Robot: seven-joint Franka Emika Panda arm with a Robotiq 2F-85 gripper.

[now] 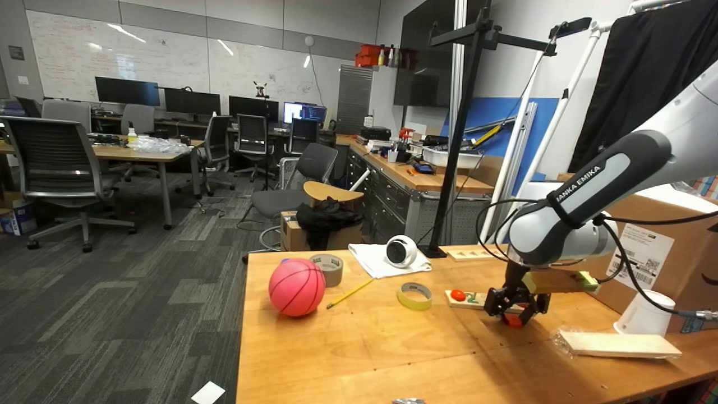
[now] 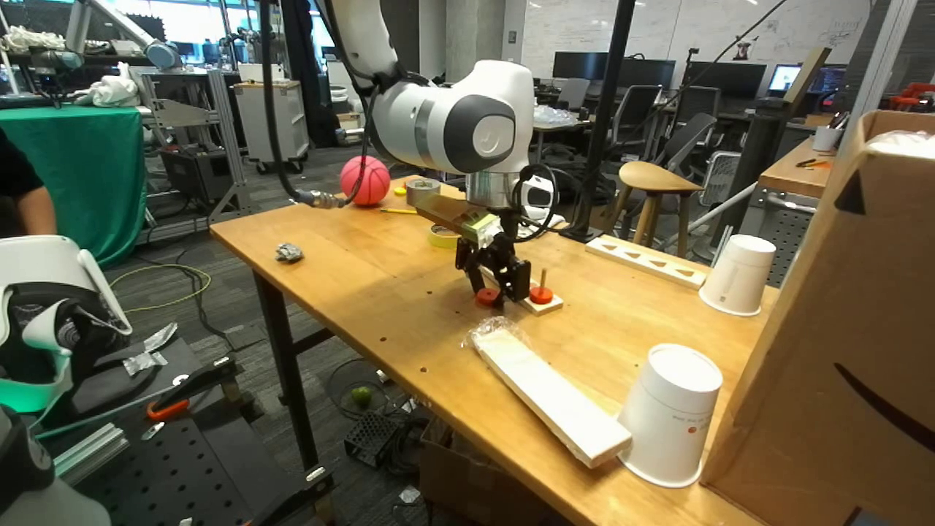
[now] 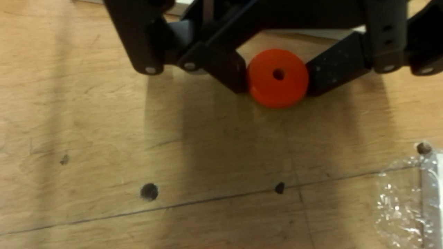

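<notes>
A red disc (image 3: 277,93) with a small centre hole lies flat on the wooden table. In the wrist view, my gripper has one dark fingertip against each side of it, shut on the disc at table height. Exterior view 1 shows the same disc (image 1: 514,323) low between the fingers. Just behind the gripper is a pale wooden board (image 1: 464,303), partly hidden by it. Another red piece (image 2: 540,295) sits on that board around an upright peg (image 2: 543,277), and a green mark shows beside it in exterior view 1.
A plastic-wrapped wooden plank (image 2: 552,394) and a white cup (image 2: 673,416) stand near the cardboard box (image 2: 815,351). Yellow tape (image 1: 414,296), a pencil (image 1: 350,293) and a pink ball (image 1: 297,287) lie farther off. Open table lies at the front left.
</notes>
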